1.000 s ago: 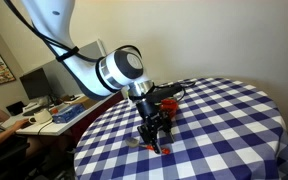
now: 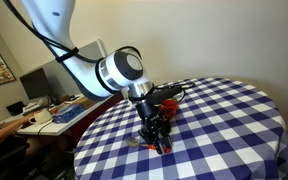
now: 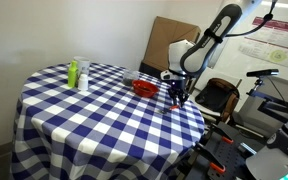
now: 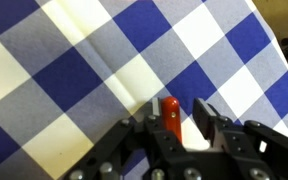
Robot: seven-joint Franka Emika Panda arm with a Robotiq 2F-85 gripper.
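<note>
Down at the checked tabletop, my gripper (image 2: 162,148) stands near the front of the table. In the wrist view, the gripper is part open, its two dark fingers apart. Between them lies a slim red-tipped object (image 4: 171,111), closer to the left finger, with a clear gap on its right. Most of this object is hidden by the gripper; a pale piece (image 4: 194,136) shows behind the red. Some red (image 2: 167,150) also shows at the fingertips in exterior view 1. From the other side, the gripper (image 3: 177,105) is small and low over the cloth.
A red bowl (image 3: 144,88) stands behind the gripper, near a clear container (image 3: 131,76). Green (image 3: 72,75) and white (image 3: 83,83) bottles stand farther off. A small silvery thing (image 2: 134,142) lies beside the gripper. Much of the checked cloth (image 3: 104,125) is clear.
The arm has stayed almost in place. At the fingertips, a small shift shows, and the red there looks different from a second ago.
</note>
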